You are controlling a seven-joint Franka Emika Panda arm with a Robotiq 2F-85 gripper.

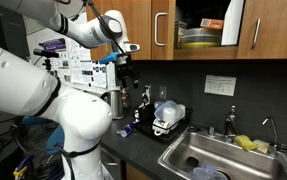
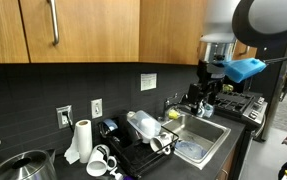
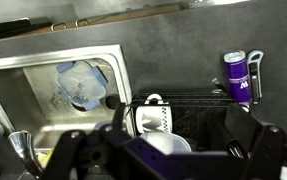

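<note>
My gripper (image 1: pixel 126 78) hangs high over the counter, pointing down and clear of everything beneath it. In the wrist view its dark fingers stand apart at the lower edge, with nothing held between them. Below lies the black dish rack (image 3: pixel 188 100), holding a white mug (image 3: pixel 155 119) and a pale bowl (image 3: pixel 167 143). A purple can (image 3: pixel 238 78) is on the counter beside the rack, next to a metal tool (image 3: pixel 255 72). On the rack's other side is the steel sink (image 1: pixel 173 159), with a clear plastic container (image 3: pixel 80 84) in it.
Wooden cabinets (image 2: pixel 93 35) overhang the counter, one section open with bowls (image 1: pixel 200 38) inside. A faucet (image 1: pixel 229 122) stands behind the sink. Left of the rack in exterior view 2 are a paper towel roll (image 2: pixel 80 142) and a steel pot (image 2: pixel 21 166). The front counter (image 3: pixel 183 50) has a white mug lying on it near the paper towel roll.
</note>
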